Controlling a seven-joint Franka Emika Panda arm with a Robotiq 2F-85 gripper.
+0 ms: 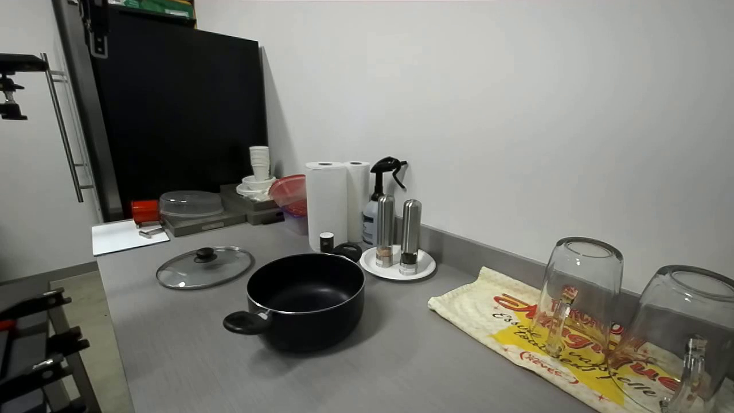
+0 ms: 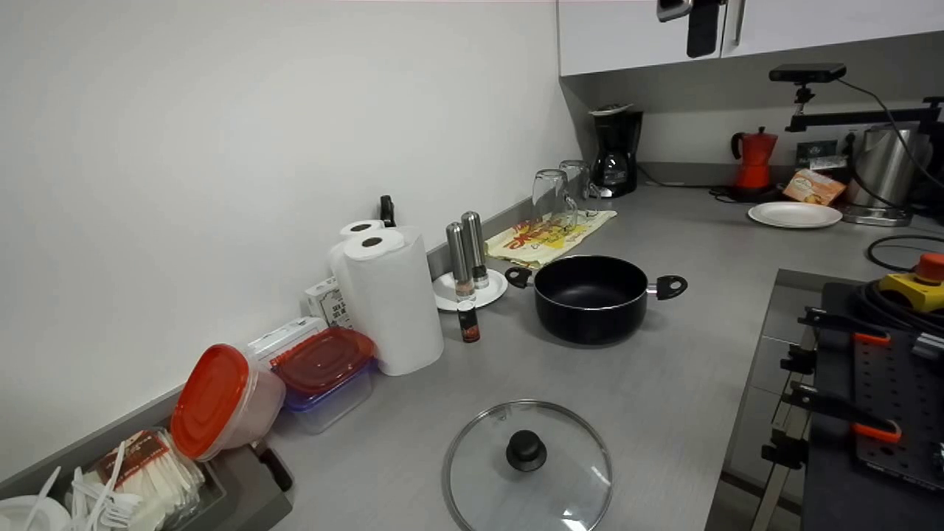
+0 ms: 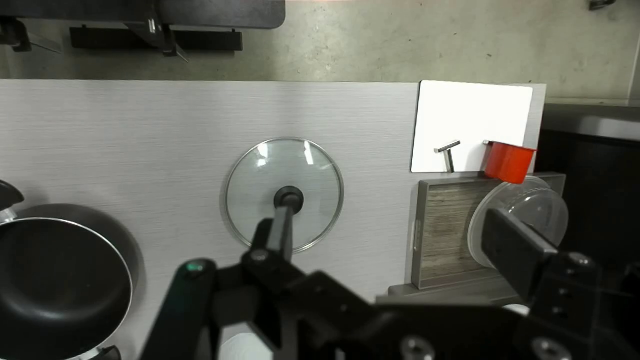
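My gripper is open in the wrist view, its two fingers wide apart and nothing between them. From above, its left finger (image 3: pixel 279 231) overlaps the lower edge of a round glass lid (image 3: pixel 258 192) near the black knob (image 3: pixel 288 197). The lid (image 1: pixel 227 265) lies flat on the grey counter, knob up. To its right in exterior view 1 stands an uncovered black pot (image 1: pixel 313 327) with two handles; the inside that shows is empty. In exterior view 2 the pot (image 2: pixel 591 318) sits farther back than the lid (image 2: pixel 487 478).
Paper towel rolls (image 2: pixel 394 310), a small spice jar (image 2: pixel 468 322) and two mills on a white plate (image 2: pixel 445 296) stand along the wall. Upturned glass mugs (image 1: pixel 581 289) rest on a printed cloth (image 1: pixel 475 306). Bare counter (image 3: pixel 150 132) separates pot and lid.
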